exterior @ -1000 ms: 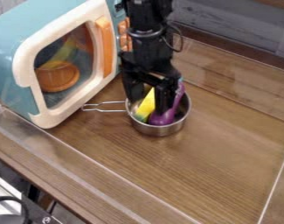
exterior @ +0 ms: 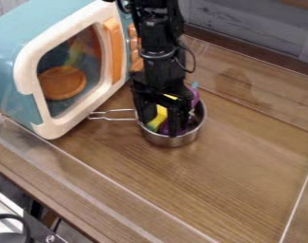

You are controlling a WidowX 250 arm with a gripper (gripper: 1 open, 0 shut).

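My black gripper [exterior: 167,106] reaches down into a steel pot [exterior: 171,137] that has a long wire handle pointing left. Inside the pot are a yellow object [exterior: 157,117] and a purple object [exterior: 193,102], both partly hidden by the gripper. The fingers are low among these objects; whether they hold anything cannot be seen.
A toy microwave [exterior: 26,57] in light blue and white stands at the left, an orange round plate [exterior: 63,83] behind its window. The wooden counter [exterior: 244,180] is clear to the right and front. A wall runs along the back.
The gripper has moved slightly down into the pot, covering more of the purple and yellow objects.
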